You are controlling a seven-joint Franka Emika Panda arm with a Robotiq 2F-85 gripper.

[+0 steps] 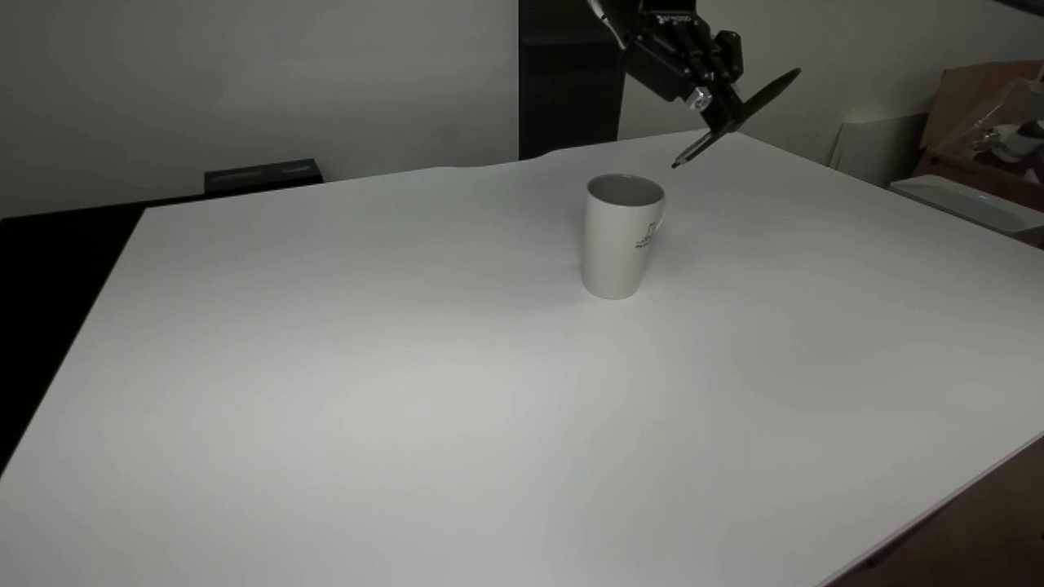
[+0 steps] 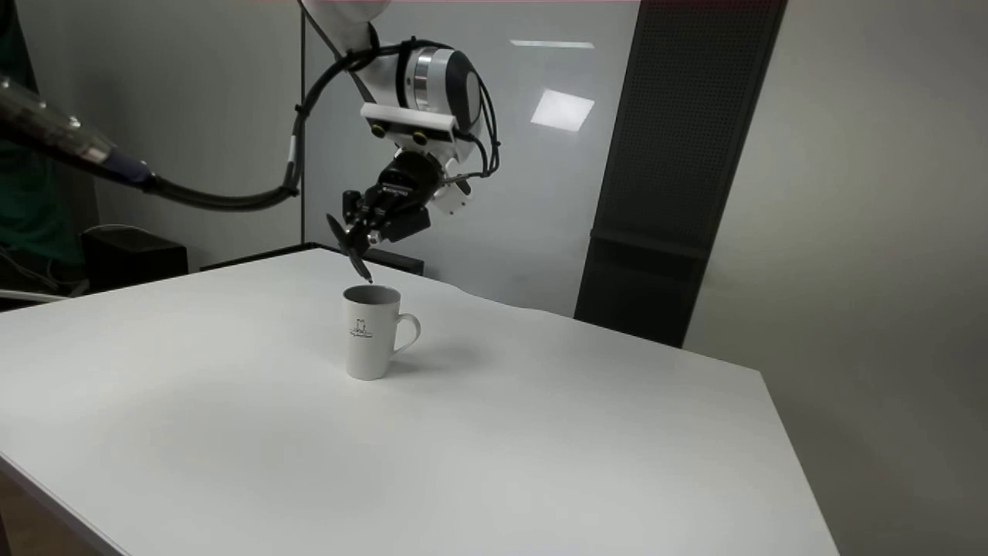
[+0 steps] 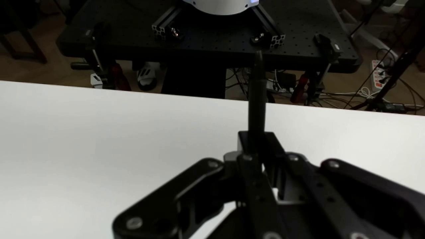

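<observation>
A white mug (image 1: 613, 244) with a small dark print stands upright on the table, its handle (image 2: 407, 335) to the right in exterior view 2. My gripper (image 1: 725, 109) is shut on a slim dark pen (image 1: 771, 93). The pen is tilted, its thin tip pointing down toward the mug's side of the table in exterior view 1. In exterior view 2 the pen (image 2: 350, 249) hangs just over the mug's rim in the picture; its true distance is hard to tell. The wrist view shows the pen (image 3: 257, 99) sticking up from between the fingers. The mug is outside that view.
The white table (image 1: 391, 391) is otherwise bare, with wide free room around the mug. A cardboard box (image 1: 964, 108) and a white tray (image 1: 969, 202) sit beyond its right edge. A black cable (image 2: 231, 201) loops beside the arm.
</observation>
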